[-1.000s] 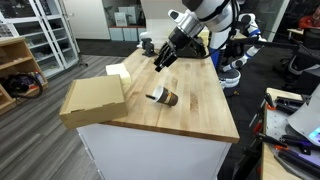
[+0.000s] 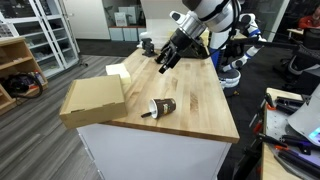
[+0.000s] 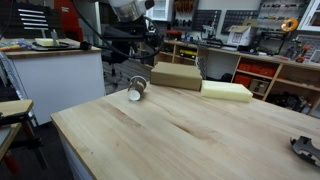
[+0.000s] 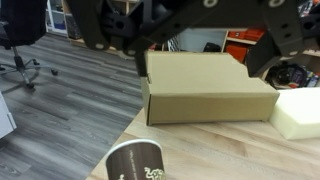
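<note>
A brown cup (image 2: 166,106) with white markings lies on its side on the wooden table. One end looks pale, and a small dark piece (image 2: 149,115) shows beside that end; I cannot tell what it is. From the other side the cup (image 3: 137,87) rests near the table's left edge. The wrist view catches only the upper part of the cup (image 4: 135,160), low in the picture. My gripper (image 2: 163,66) hangs above the table, beyond the cup and apart from it. Its dark fingers (image 4: 290,30) are spread wide, with nothing between them.
A closed cardboard box (image 2: 93,100) sits at the table's end, near the cup. Beside it is a pale yellow block (image 3: 226,91). Most of the wooden tabletop (image 3: 190,135) is bare. Floor lies past the table's edge.
The cup was tilted a second ago, and now lies flat on its side. It has since shifted and turned slightly toward the table's near edge. The gripper shows little movement.
</note>
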